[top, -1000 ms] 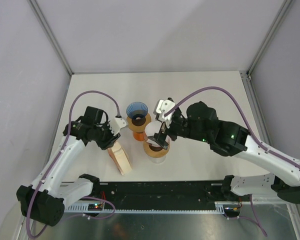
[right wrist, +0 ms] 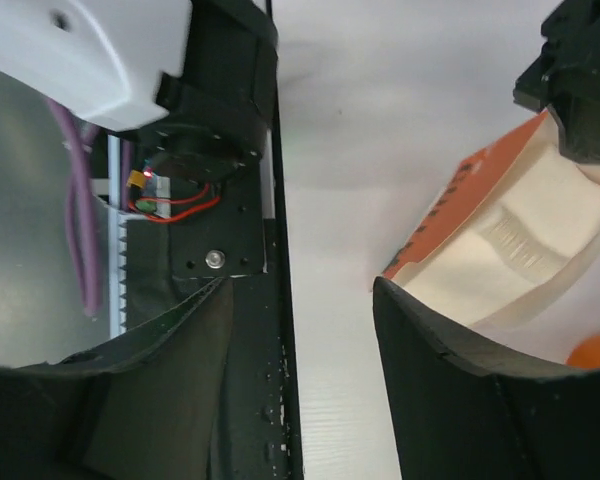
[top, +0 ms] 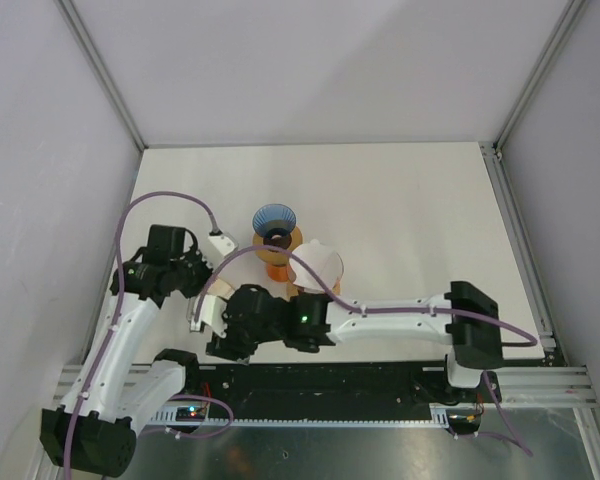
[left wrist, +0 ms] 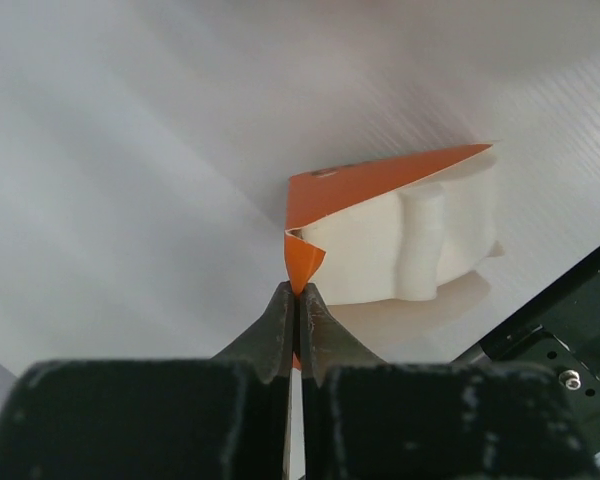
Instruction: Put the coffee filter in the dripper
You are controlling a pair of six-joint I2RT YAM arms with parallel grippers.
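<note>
My left gripper is shut at the top of an orange-and-cream paper filter pack (left wrist: 380, 190), pinching its thin orange edge in the left wrist view. My right gripper stands open low beside the pack (right wrist: 470, 205), nothing seen between its fingers. In the top view a cup-like dripper with a white paper (top: 318, 262) in it is partly behind the right arm.
A blue-ribbed cone (top: 274, 218) on an orange holder stands behind the arms. The white table (top: 410, 210) is clear at right and back; its front edge borders a dark rail.
The right arm has swung left and down from the white paper at the dripper toward the filter pack. The left gripper has moved left with the pack.
</note>
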